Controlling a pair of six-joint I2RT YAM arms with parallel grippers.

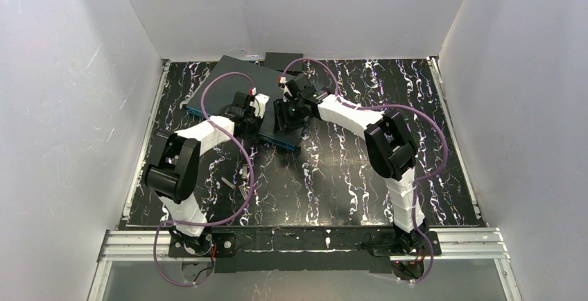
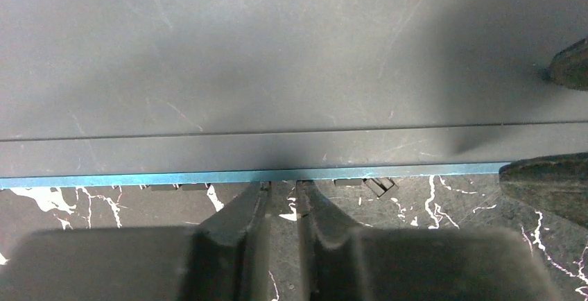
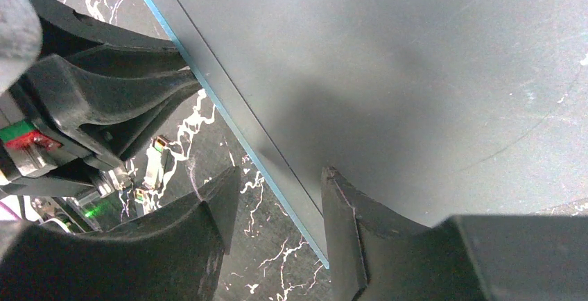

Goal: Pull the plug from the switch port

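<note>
The flat dark grey switch [image 1: 225, 82] lies slantwise at the back left of the table, a blue strip along its front edge [image 2: 173, 178]. My left gripper is at this front edge, its fingers a narrow gap apart with dark floor showing between them. In the right wrist view the left fingers [image 3: 156, 82] reach up to the blue edge. My right gripper stands wider open over the switch's near right corner, one finger on each side of the edge, nothing between them. The port face is turned away from the wrist cameras, and no plug can be made out.
A few small loose pieces [image 1: 228, 184] lie on the dark marbled table in front of the switch. A dark flat panel [image 1: 283, 61] stands behind it. Purple hoses [image 1: 251, 169] loop along both arms. The table's right side is clear.
</note>
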